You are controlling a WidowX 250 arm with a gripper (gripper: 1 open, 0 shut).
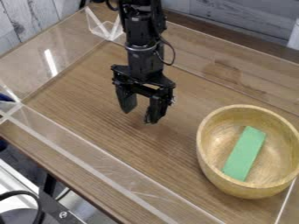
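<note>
My black gripper [140,107] hangs at the centre of the wooden table [82,131], fingers spread open and pointing down, with nothing seen between them. To its lower right, a tan bowl [216,149] holds a green rectangular object [243,156].
The table around the gripper and to its left is clear. Black cables lie at the lower left edge. A white panelled surface shows beyond the table at the upper left.
</note>
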